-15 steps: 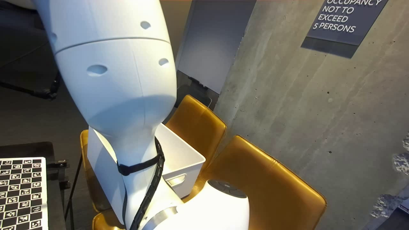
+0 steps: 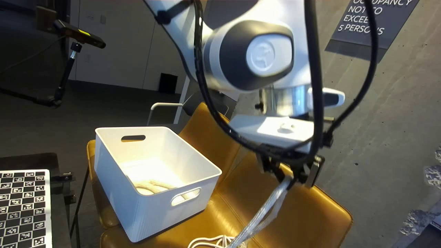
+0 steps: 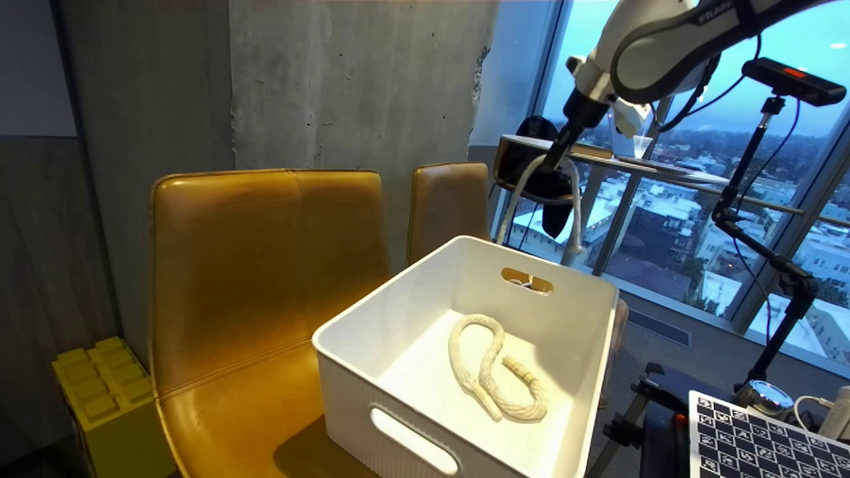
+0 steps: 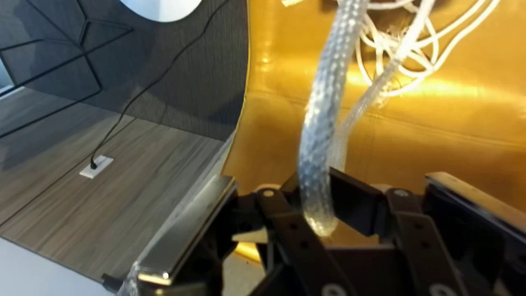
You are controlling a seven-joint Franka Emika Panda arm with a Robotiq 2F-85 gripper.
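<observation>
High over the chair seat, my gripper (image 2: 291,177) is shut on a pale grey braided rope (image 2: 264,206). In the wrist view, the rope (image 4: 323,118) passes between the fingers and both lengths run off toward the seat. From the other side, the rope (image 3: 578,203) drapes over the gripper (image 3: 551,162) in a loop, beyond the far wall of the white bin (image 3: 342,358). Inside that bin lies a cream rope (image 3: 486,370), loosely curled on the floor. The lower part of the held rope is hidden behind the bin there.
Thin white cords (image 4: 424,64) lie tangled on the tan chair (image 4: 444,133). To the left in exterior view 1 are a checkered board (image 2: 24,206) and a camera on a stand (image 2: 82,35). The bin's middle is open from above.
The arm has risen from low in front of the bin, bringing the gripper and the held rope into view. The bin has not moved.
</observation>
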